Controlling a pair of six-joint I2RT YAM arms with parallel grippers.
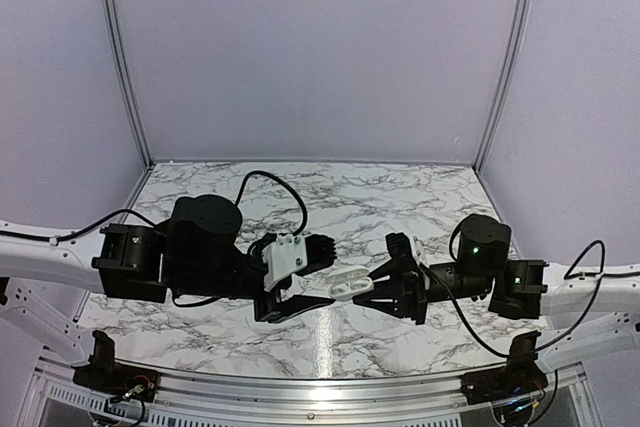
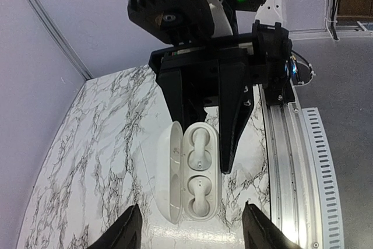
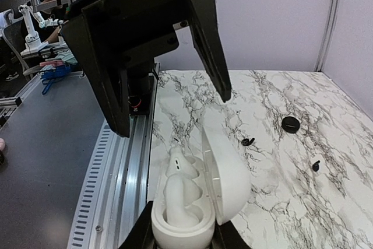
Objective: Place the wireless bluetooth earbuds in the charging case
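Observation:
The white charging case [image 2: 202, 173] is held up off the table with its lid [image 3: 227, 176] open. My right gripper [image 1: 365, 287] is shut on the case from the right side. Both slots contain a white earbud: one [image 2: 200, 150] in the upper slot and another [image 2: 200, 196] in the lower, as the left wrist view has them. How deep each sits cannot be told. My left gripper faces the case's open side, its fingers [image 3: 211, 56] apart with nothing between them.
On the marble table [image 3: 274, 173], in the right wrist view, lie a round black case [image 3: 290, 124], a small black earbud [image 3: 247, 141] and another black earbud [image 3: 315, 166]. A metal rail [image 1: 310, 389] runs along the front edge. The table's back half is clear.

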